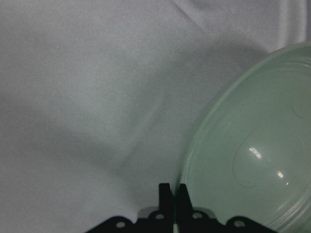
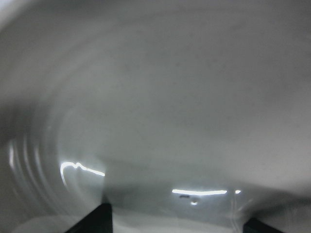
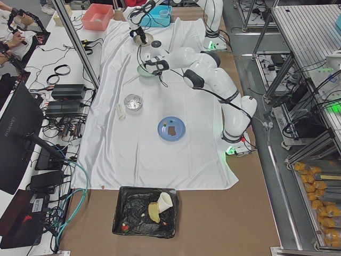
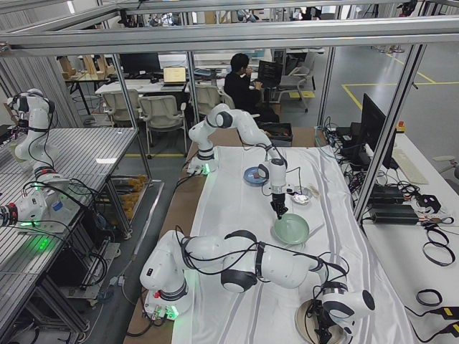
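Note:
A green bowl [image 4: 291,228] is held tilted just above the white cloth. My left gripper is shut on its rim, as the left wrist view shows, with the bowl's inside to the right of the fingers. A beige round dish [image 4: 305,326] sits at the near end in the right camera view. My right gripper is down at that dish, its fingers apart at the bottom of the right wrist view over a glossy inner surface; nothing shows clearly between them.
A blue plate [image 3: 178,134] with small items, a silver bowl [image 3: 133,102] and a black tray [image 3: 133,224] of food items lie along the workspace. Red [image 3: 96,16] and blue bins [image 3: 155,20] stand at the far end. The cloth's middle is fairly clear.

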